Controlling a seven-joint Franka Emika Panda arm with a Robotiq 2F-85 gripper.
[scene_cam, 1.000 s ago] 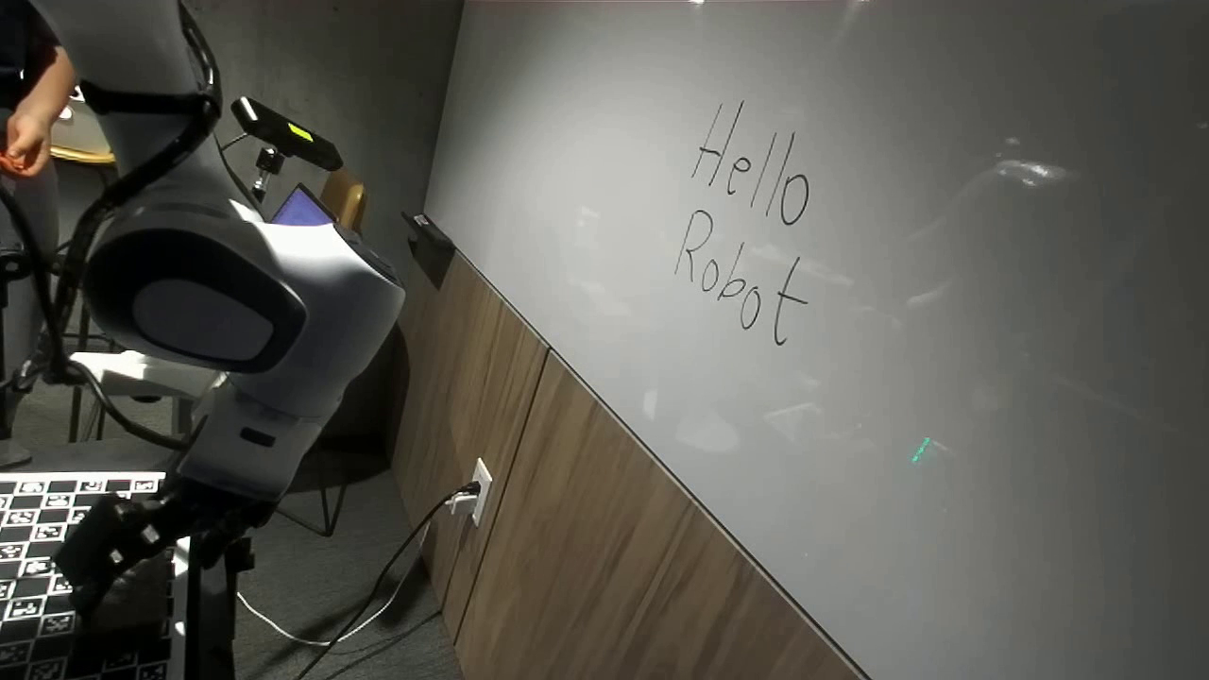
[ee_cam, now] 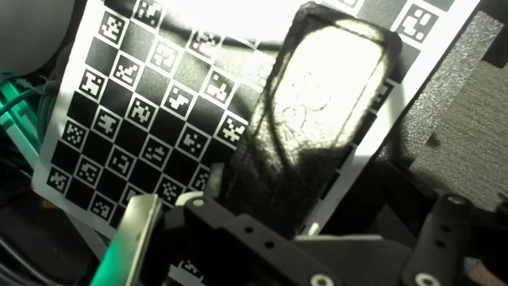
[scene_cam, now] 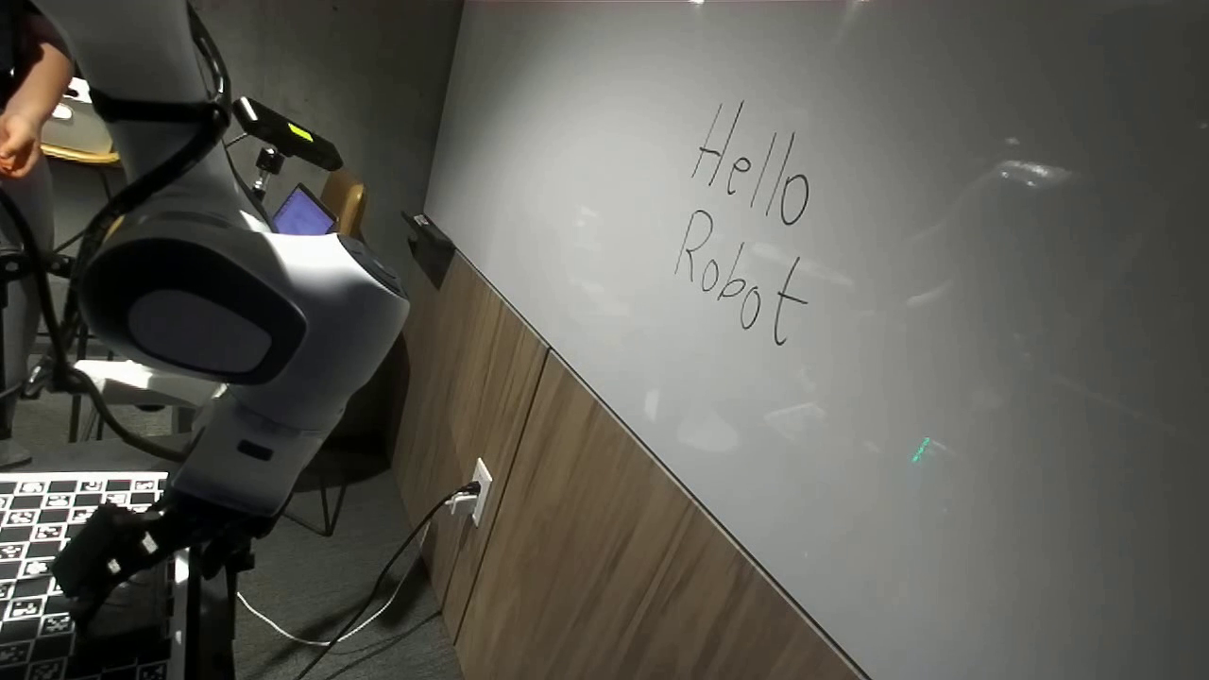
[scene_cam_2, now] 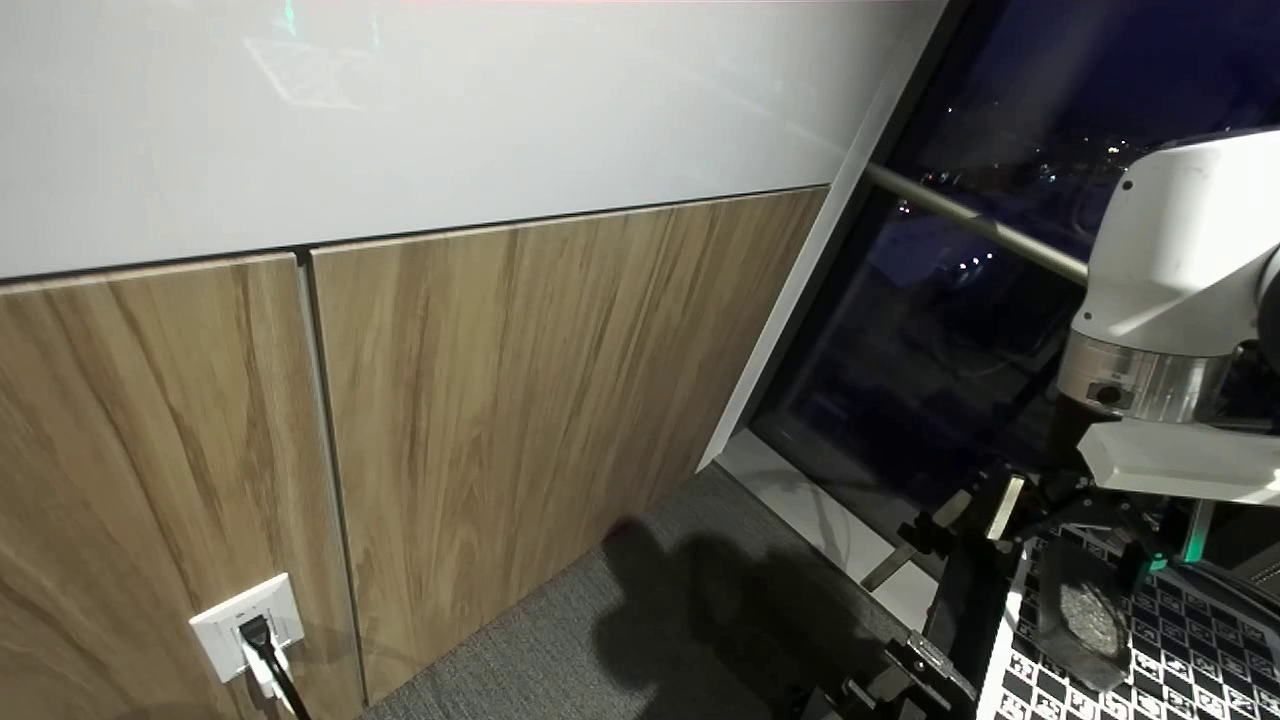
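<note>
A dark, rounded rectangular block, which looks like a whiteboard eraser, lies on a black-and-white marker board in the wrist view. Exterior view 2 has the same eraser below my gripper. The fingers stand wide apart, with nothing held between them. One of the fingers reaches past the eraser's left side in the wrist view; the gripper's linkage hides the eraser's near end. On the wall, the whiteboard carries the handwritten words "Hello Robot".
Wooden panels run below the whiteboard, with a wall outlet and plugged-in cables. A black ledge sits at the whiteboard's far corner. At the far left a person stands behind the arm. Open floor separates the marker board from the panels.
The arm and gripper have come down slightly in exterior view 1. The person's hand has shifted a little. The writing on the whiteboard looks the same.
</note>
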